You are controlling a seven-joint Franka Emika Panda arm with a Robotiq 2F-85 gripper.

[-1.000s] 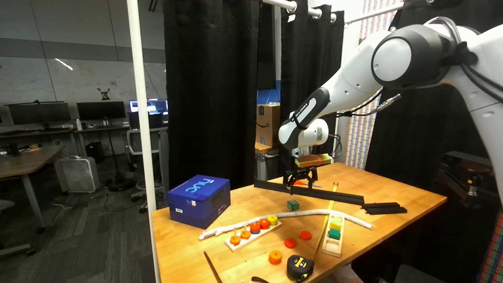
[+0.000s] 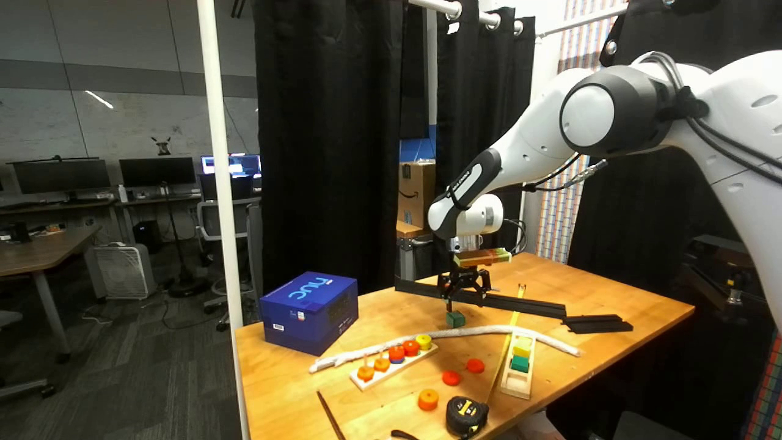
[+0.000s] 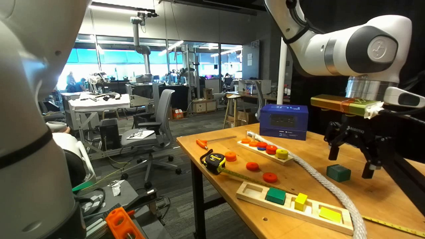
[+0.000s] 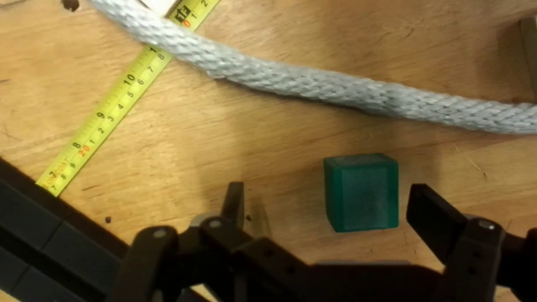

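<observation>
A dark green block (image 4: pixel 366 193) lies on the wooden table, seen in the wrist view between my spread fingers and nearer the right one. My gripper is open and holds nothing. From the second exterior view, the gripper (image 3: pixel 350 165) hangs just above and behind the green block (image 3: pixel 338 173), its fingers pointing down. In the first exterior view one fingertip stands close over the block (image 2: pixel 455 319). A wooden tray (image 3: pixel 255 192) holds another green block (image 3: pixel 275 195) and yellow pieces (image 3: pixel 301 201).
A grey rope (image 4: pixel 302 80) runs across the table beside the block, crossing a yellow tape measure strip (image 4: pixel 108 115). Black rails (image 2: pixel 513 304) lie behind. A peg board with coloured rings (image 2: pixel 396 364), loose red discs (image 2: pixel 475 365) and a blue box (image 2: pixel 310 311) occupy the front and left.
The arm has come down and slightly left in the first exterior view, bringing my gripper closer to the green block. The block has not moved.
</observation>
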